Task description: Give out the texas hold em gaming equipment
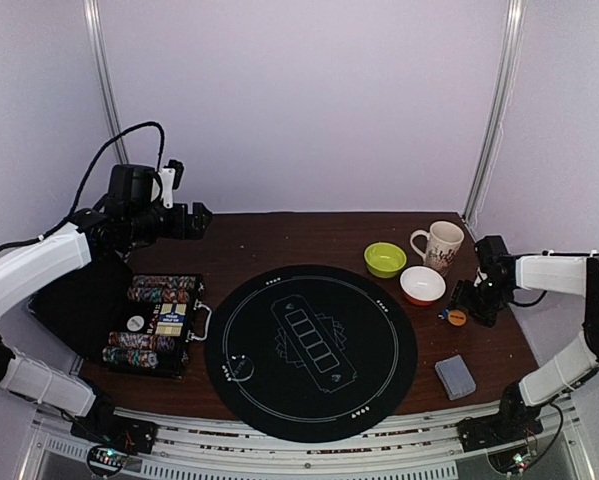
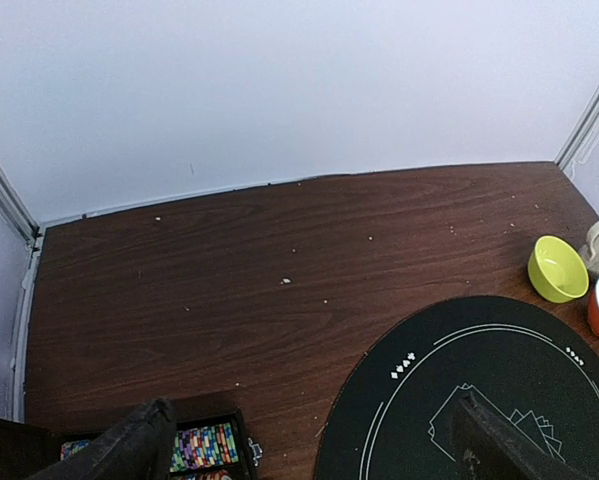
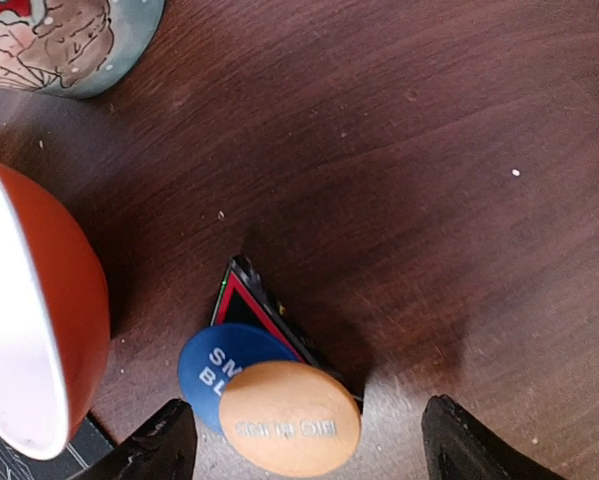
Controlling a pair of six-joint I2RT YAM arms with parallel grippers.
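Note:
On the right of the table, an orange button overlaps a blue blind button, with a black-and-red piece beneath. My right gripper is just over them, fingers apart on either side, nothing gripped. My left gripper is raised over the open chip case at left, open and empty. The round black mat covers the centre. A grey card deck lies at the lower right.
A red-white bowl, a green bowl and a mug stand at back right, close beside the right gripper. The back middle of the table is clear.

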